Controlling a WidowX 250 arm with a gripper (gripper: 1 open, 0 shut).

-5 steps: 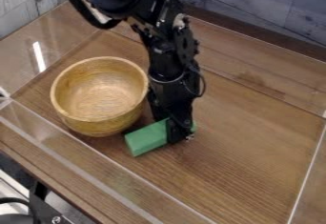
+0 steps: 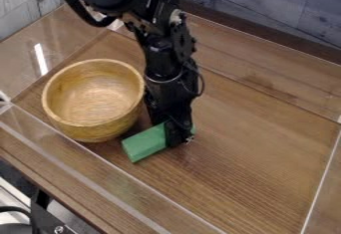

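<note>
A green block lies on the wooden table just below and right of a yellow bowl. The black gripper reaches down from the top onto the block's right end and is shut on it. The gripper's body hides that end of the block, and its fingertips are hard to make out.
The wooden table is clear to the right and at the back. A pale wall stands behind it. Dark equipment and cables sit off the table's lower left edge.
The gripper and green block have shifted slightly left. The bowl has also moved a little to the left.
</note>
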